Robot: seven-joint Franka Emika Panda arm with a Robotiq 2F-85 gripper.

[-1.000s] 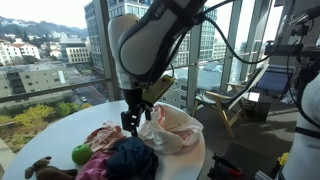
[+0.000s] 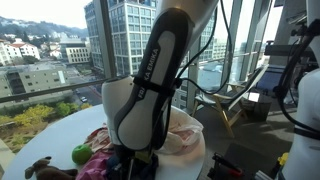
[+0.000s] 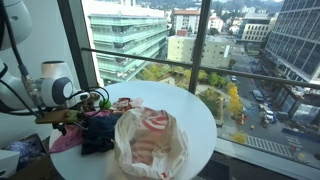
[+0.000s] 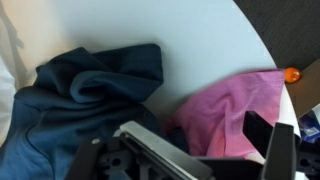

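A dark blue cloth [image 4: 85, 115] lies crumpled on the white table [image 4: 190, 40], filling much of the left of the wrist view. To its right is a pink cloth [image 4: 232, 100]. My gripper is open above the pair, one finger over the blue cloth and the other over the pink one. Nothing shows held between them. In exterior view 1 the arm covers most of the blue cloth, and the fingertips are hard to make out there.
A white and red plastic bag [image 3: 150, 145] stands on the table beside the blue cloth. A green apple [image 2: 81, 154] and a brown plush toy [image 2: 45, 169] are near the pink cloth. An orange round thing [image 4: 292, 75] shows past the table edge. The table's window side is clear.
The arm has come down and toward the exterior view 1 camera, from above the table to just over the blue cloth, now largely hiding it. The cloths appear unmoved.
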